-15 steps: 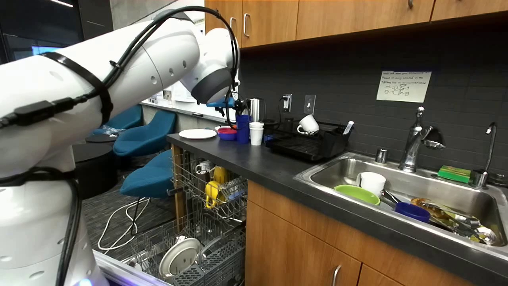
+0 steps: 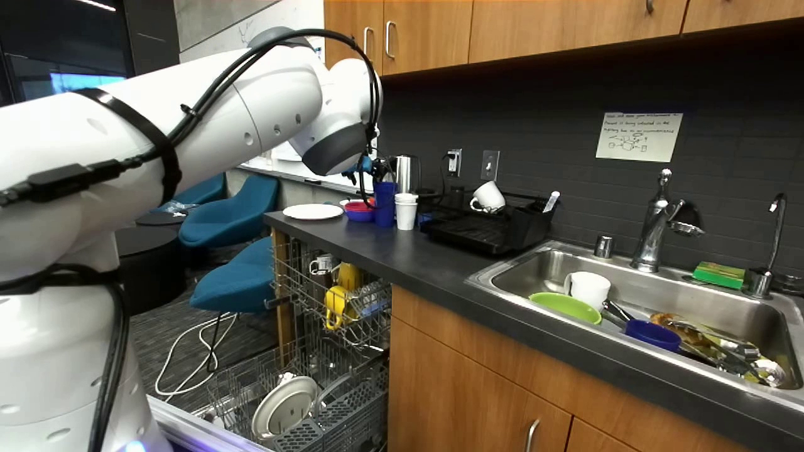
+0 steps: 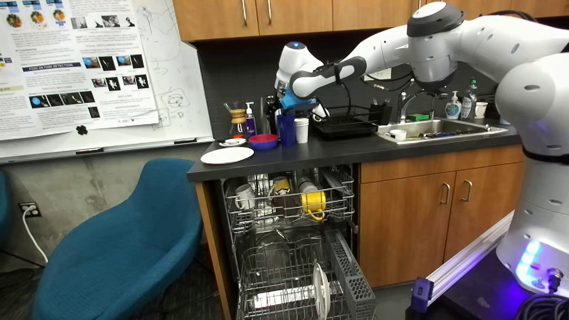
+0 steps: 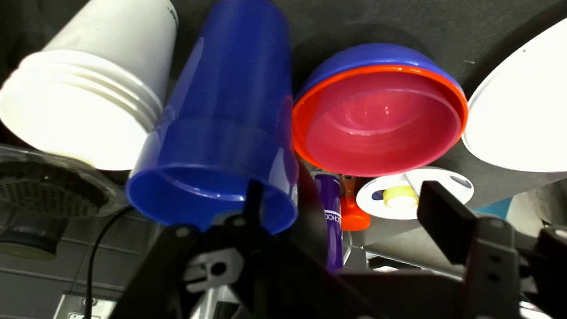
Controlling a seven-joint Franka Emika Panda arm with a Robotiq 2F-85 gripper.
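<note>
The tall blue cup (image 4: 234, 101) stands on the counter, its mouth facing the wrist camera. My gripper is over it with its fingers apart. One finger (image 4: 254, 204) overlaps the cup's mouth near the rim; whether its tip is inside cannot be told. The other finger (image 4: 444, 218) stands well off to the right, beyond the red bowl's near side. Nothing is clamped between them. In exterior view 2 the blue cup (image 3: 286, 131) is right under the gripper, whose fingers are hard to make out there.
White stacked cups (image 4: 101, 79) stand close to the blue cup. On its other side are a red bowl (image 4: 380, 119) in a blue one and a white plate (image 4: 526, 106). A purple soap bottle (image 4: 330, 218) is behind. The drying rack (image 2: 482, 226) lies toward the sink.
In exterior view 1 the arm has come down a little and slightly to the right, bringing the wrist lower over the cups. The counter items have not moved.
</note>
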